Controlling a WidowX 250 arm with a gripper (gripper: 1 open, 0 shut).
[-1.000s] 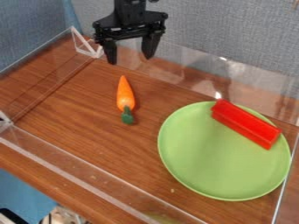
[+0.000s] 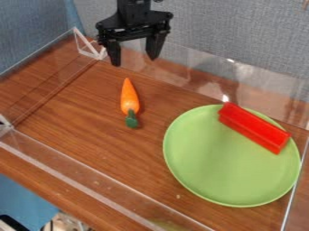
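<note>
My black gripper [image 2: 134, 49] hangs at the top centre, above the back of the wooden surface, its two fingers spread apart with nothing between them. Below it lies an orange carrot [image 2: 129, 99] with a green top, its tip pointing toward the back. To the right, a green plate [image 2: 218, 167] holds a red rectangular block [image 2: 252, 128] lying diagonally across its back right part.
Clear low walls surround the wooden surface [image 2: 85, 117], with white corner brackets at the left [image 2: 4, 125] and back left. Grey padded walls stand behind and to the left. The wood left of the carrot is free.
</note>
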